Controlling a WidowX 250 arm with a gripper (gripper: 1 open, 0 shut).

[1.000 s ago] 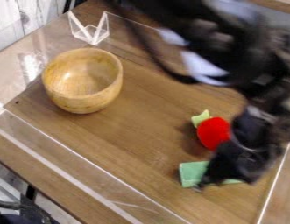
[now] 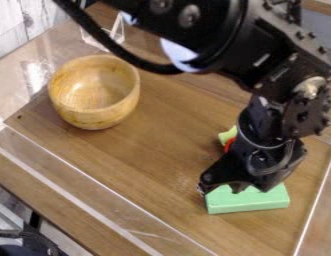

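Note:
My gripper [image 2: 224, 178] is low at the right of the view, its fingertips over the left end of a mint-green block [image 2: 255, 203]. It looks shut, with nothing seen between its fingers. Behind it a small red object [image 2: 228, 146] and a light green piece [image 2: 227, 134] show only in part, mostly hidden by the gripper.
A wooden bowl [image 2: 94, 92] stands at the upper left on the wooden board [image 2: 141, 160]. Clear plastic edges run along the left and right sides. The middle of the board is clear.
The arm has shifted from the far lower right to slightly left and up over the green block, and now covers most of the red object.

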